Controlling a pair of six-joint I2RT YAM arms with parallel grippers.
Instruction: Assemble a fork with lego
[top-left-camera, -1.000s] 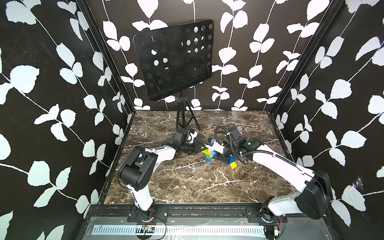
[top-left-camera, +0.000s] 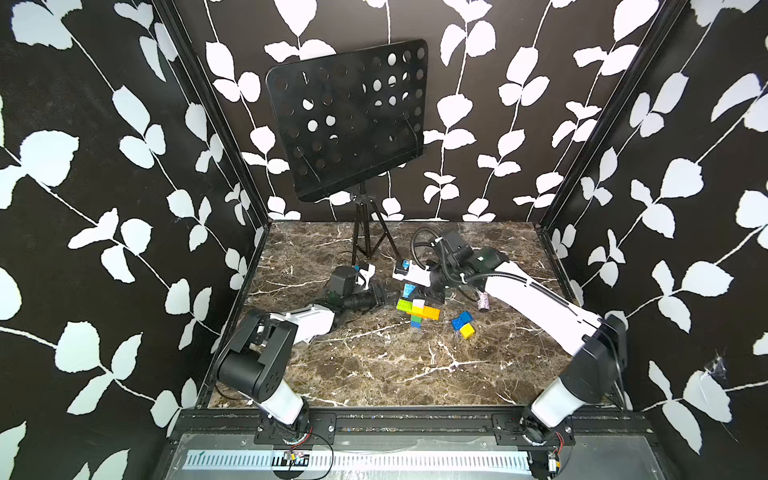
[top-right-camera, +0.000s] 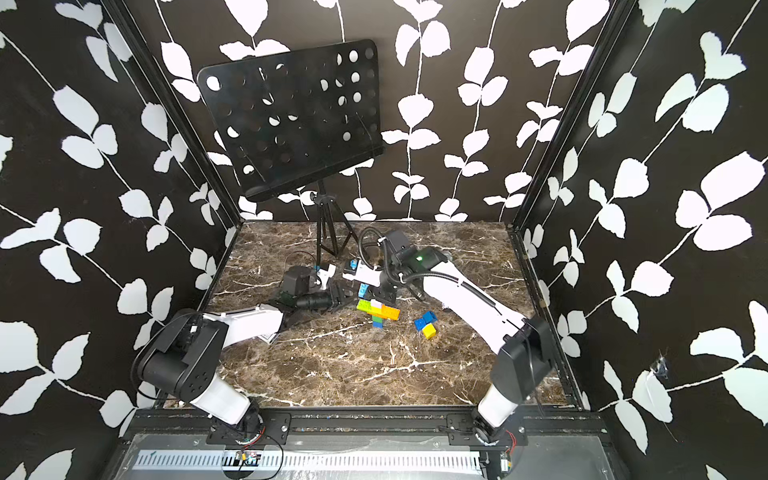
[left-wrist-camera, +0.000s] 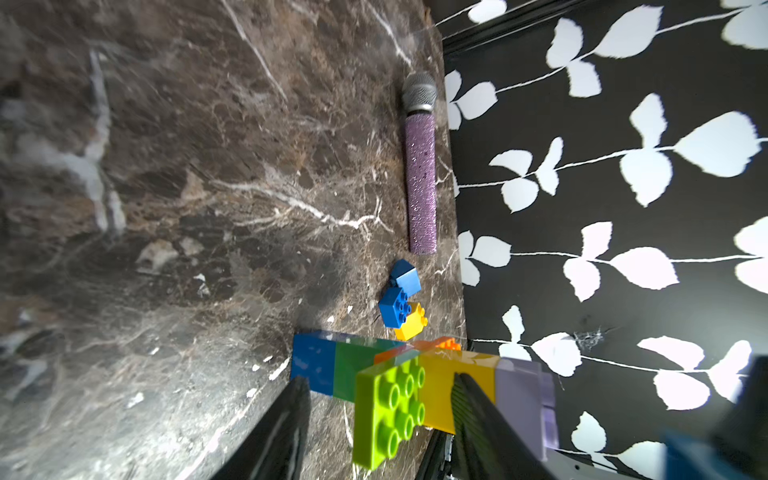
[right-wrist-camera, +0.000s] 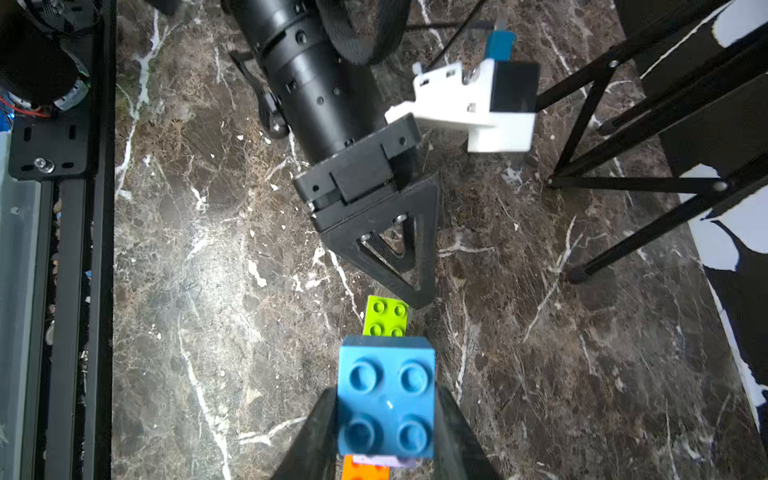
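Observation:
In the left wrist view, a built piece has a lime brick (left-wrist-camera: 387, 409) nearest, an orange brick (left-wrist-camera: 439, 344), a yellow section (left-wrist-camera: 436, 392), a lavender brick (left-wrist-camera: 524, 400) and a blue-and-green end (left-wrist-camera: 328, 364). My left gripper is open, its fingers apart and framing the lime brick in that view. From the right wrist view, the left fingers stand just off the lime brick (right-wrist-camera: 385, 315). My right gripper is shut on a light blue brick (right-wrist-camera: 385, 396), studs towards the camera. That brick hides much of the built piece below.
Loose blue bricks (top-left-camera: 461, 320) and a yellow brick (top-left-camera: 467, 330) lie right of the built piece. A pink glittery microphone (left-wrist-camera: 421, 176) lies beyond them. The black music stand (top-left-camera: 364, 220) rises behind both grippers. The front of the marble table (top-left-camera: 384, 376) is clear.
Both arms have shifted left. My left gripper has drawn back from the built piece, and my right gripper has moved left and back with the light blue brick.

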